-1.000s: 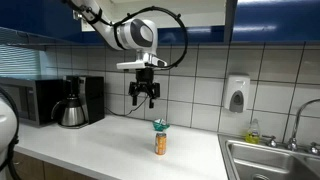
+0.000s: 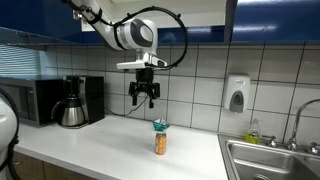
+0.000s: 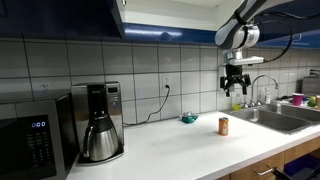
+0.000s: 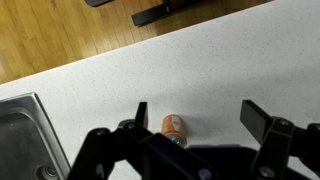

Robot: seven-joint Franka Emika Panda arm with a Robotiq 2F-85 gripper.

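High over the white counter, my gripper (image 2: 144,103) stands open with nothing between its fingers. In the wrist view its two black fingers (image 4: 268,125) are spread wide at the bottom of the picture. An orange can (image 2: 160,144) stands upright on the counter, below the gripper and apart from it. From above, the can (image 4: 174,127) shows between the fingers, farther down on the counter. Behind it, near the tiled wall, sits a teal bowl-like object (image 3: 189,117); its exact shape is too small to tell.
A sink (image 2: 262,160) lies to the right in the first exterior view, with a soap bottle (image 2: 254,131) behind it. At the other end stand a coffee maker (image 3: 99,122) and a microwave (image 3: 35,138). Much of the white counter (image 2: 100,142) is clear.
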